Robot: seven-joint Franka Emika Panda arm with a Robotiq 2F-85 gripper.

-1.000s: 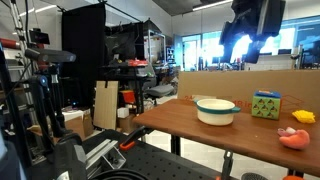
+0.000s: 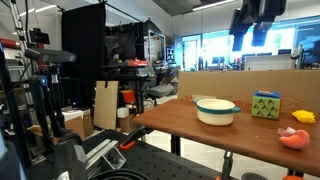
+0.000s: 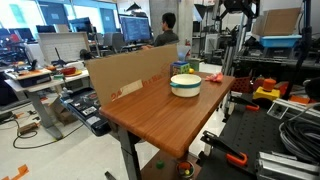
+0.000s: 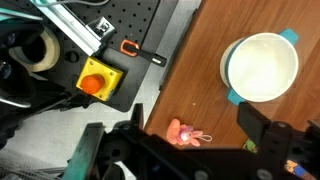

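Note:
My gripper [image 2: 249, 43] hangs high above the table, open, with nothing between its fingers. In the wrist view its dark fingers [image 4: 255, 124] stand wide apart at the lower edge. A white bowl with teal handles [image 2: 216, 111] stands upright on the wooden table; seen from above, the bowl [image 4: 262, 67] looks empty. Close to the table's near edge lies a pink toy [image 2: 294, 138], which also shows as a pink shape [image 4: 185, 133] from the wrist. A green block with a blue top [image 2: 265, 105] sits behind it. Farther back is a yellow object [image 2: 303, 116].
A cardboard sheet [image 3: 131, 75] stands along the table's back edge. Beside the table is a black frame with a yellow box bearing an orange button [image 4: 95, 82] and an orange-handled clamp [image 4: 143, 52]. The table's left part [image 3: 160, 119] is bare.
My gripper has risen and shifted slightly right in exterior view 1, staying open. The bowl, the block and the pink toy have not moved.

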